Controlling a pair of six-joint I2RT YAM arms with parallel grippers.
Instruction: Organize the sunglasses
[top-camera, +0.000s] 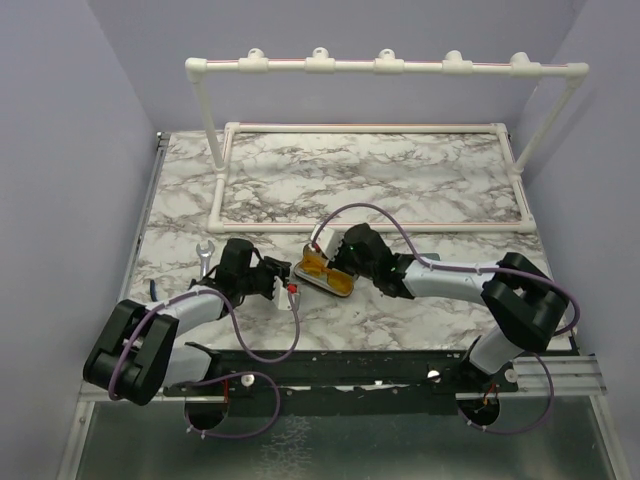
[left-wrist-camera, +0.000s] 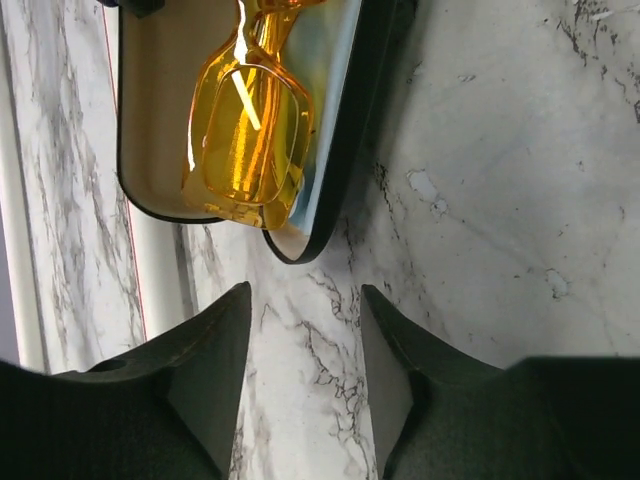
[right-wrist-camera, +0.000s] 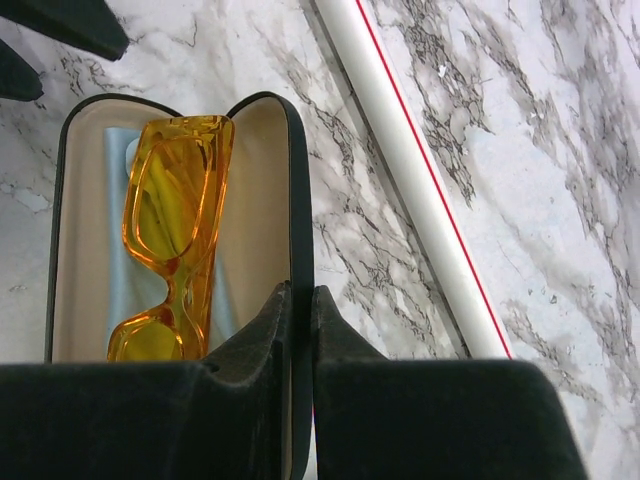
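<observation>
Amber sunglasses (right-wrist-camera: 170, 220) lie on a pale blue cloth inside an open dark-rimmed case (left-wrist-camera: 150, 130) with a beige lining. My right gripper is shut on the rim of the case's wall. My left gripper is part open just beyond the case's end, nothing between its fingers, its tips pointing at that end. In the top view the case (top-camera: 338, 287) sits in front of the white pipe frame, between both arms.
A wrench (top-camera: 205, 257) and a blue-handled tool (top-camera: 153, 290) lie at the left. A white pipe frame (top-camera: 370, 227) runs behind the case. Marble table at front right is mostly clear.
</observation>
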